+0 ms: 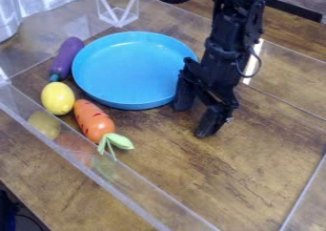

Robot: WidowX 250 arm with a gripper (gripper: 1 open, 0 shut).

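Note:
My black gripper (196, 115) is low over the wooden table at the right edge of the blue plate (128, 68), open, its fingers apart and down near the surface. I see nothing held between them. To the left lie an orange toy carrot (94, 121) with a green top, a yellow lemon (57, 99) and a purple eggplant (68, 59).
A clear plastic wall (90, 187) runs along the left and front left. A small clear plastic piece (117, 13) stands at the back. The table (230, 178) is bare to the right and front.

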